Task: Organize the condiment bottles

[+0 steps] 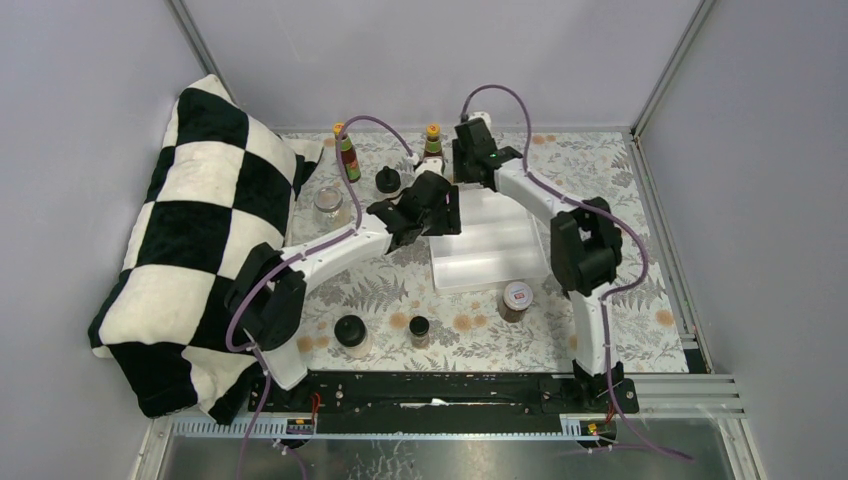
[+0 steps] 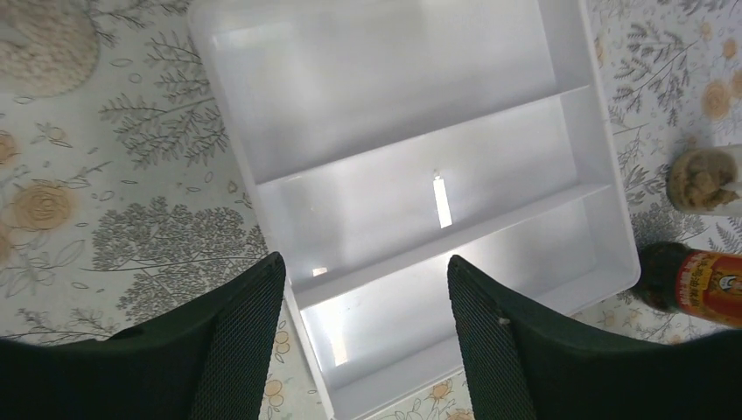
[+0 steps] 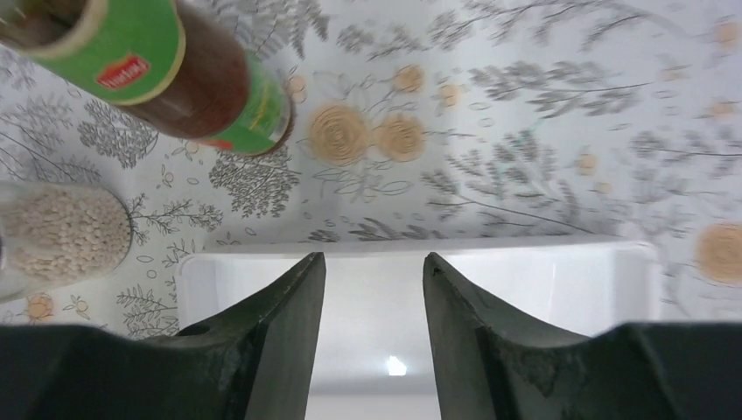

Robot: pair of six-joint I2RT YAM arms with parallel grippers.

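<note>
The white tray is empty where it shows, with dividers making three compartments. My left gripper stands open above its left side, nothing between the fingers. Over the tray's far edge, my right gripper is also open and empty. A sauce bottle with a yellow cap stands behind the tray, partly hidden by the left gripper; another sauce bottle is farther left. Also on the table are a black-topped jar, a clear-lidded jar, a large black-capped jar, a small black-capped jar and a white-lidded jar.
A checkered cushion fills the left side. Walls close off the back and both sides. The patterned tabletop is bare between the tray and the near left jars; the right arm covers part of the right side.
</note>
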